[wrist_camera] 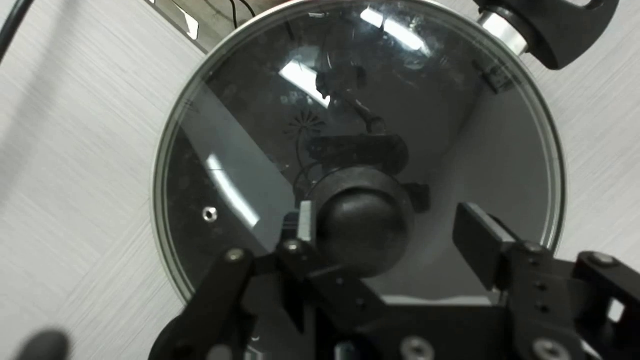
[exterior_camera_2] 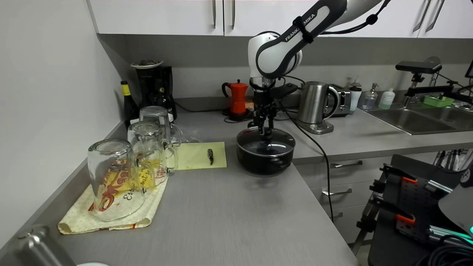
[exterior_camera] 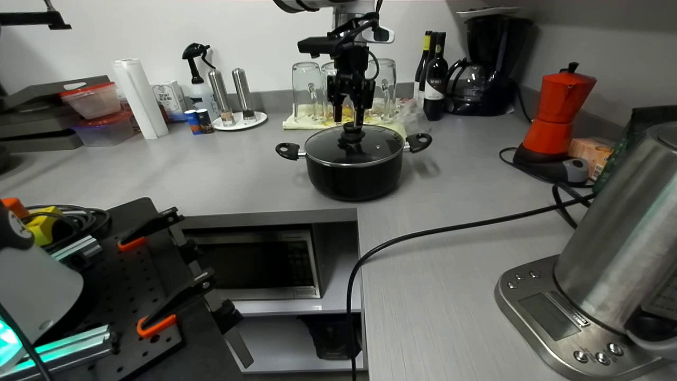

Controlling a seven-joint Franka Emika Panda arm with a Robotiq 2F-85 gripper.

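A black two-handled pot [exterior_camera: 355,181] stands on the grey counter, covered by a glass lid [exterior_camera: 387,143] with a metal rim. Its round black knob [wrist_camera: 366,231] shows near the middle of the wrist view. Above the lid, my gripper [exterior_camera: 349,119] points straight down, its fingers part open around the knob. In the wrist view the left finger [wrist_camera: 306,222] is close against the knob's edge, while a clear gap separates the right finger [wrist_camera: 480,231] from it. Whether the left one touches cannot be made out.
Glass mugs [exterior_camera_2: 111,177] stand on a cloth by the wall, beside a yellow-green sheet [exterior_camera_2: 195,156]. A red moka pot [exterior_camera: 552,114] and a steel kettle [exterior_camera: 625,222] occupy the right counter. A black cable [exterior_camera: 444,224] crosses it. Left of the pot the counter holds plastic tubs, a white roll and two steel mills.
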